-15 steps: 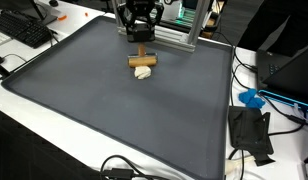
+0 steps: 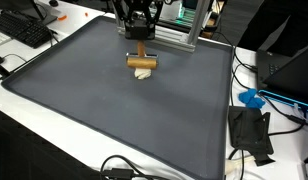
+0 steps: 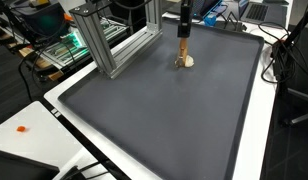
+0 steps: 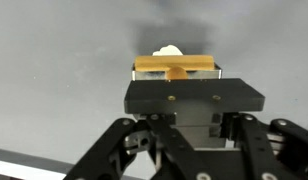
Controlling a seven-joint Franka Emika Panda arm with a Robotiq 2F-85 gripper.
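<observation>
A wooden roller is held crosswise near the far edge of the grey mat, with an upright wooden stem (image 2: 141, 47) rising from its middle. Directly above that stem is my gripper (image 2: 140, 38), pointing down; its fingers press on the stem. Exterior view 2 has the gripper (image 3: 184, 32) over the stem (image 3: 183, 47) too. From the wrist, the roller (image 4: 178, 63) shows as an orange-brown bar beyond the black gripper parts, which cover the fingertips. A small cream-coloured piece (image 2: 143, 73) lies on the mat just in front of the roller.
The grey mat (image 2: 119, 105) is otherwise bare toward the front. A silver-grey frame (image 3: 124, 42) stands along its edge. A keyboard (image 2: 25, 28), a blue object (image 2: 251, 99) and black cables lie outside the mat.
My gripper has shifted slightly, and the roller covers a little more of the cream-coloured piece than before. The rest of the mat looks the same.
</observation>
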